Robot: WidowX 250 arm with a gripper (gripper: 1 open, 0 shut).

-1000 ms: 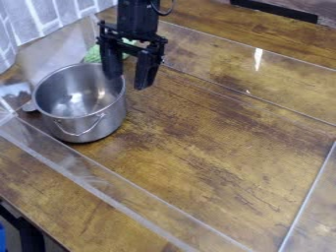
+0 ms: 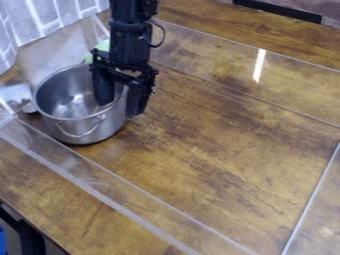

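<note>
My black gripper (image 2: 122, 88) is lowered over the right rim of a large steel pot (image 2: 78, 127) at the left of the camera view. One finger reaches down inside the pot, the other hangs just outside its rim on the right. The fingers look spread apart; whether they touch the pot's wall I cannot tell. The pot stands upright on the wooden table (image 2: 226, 149), its wire handle on the front side.
A green item (image 2: 95, 52) lies behind the arm, near a pale cloth (image 2: 43, 22). Clear acrylic sheets or rails line the table's sides. The middle and right of the table are clear.
My gripper has moved down and slightly left, from above the pot's back right to lower over its right rim. The pot appears to stand where it was.
</note>
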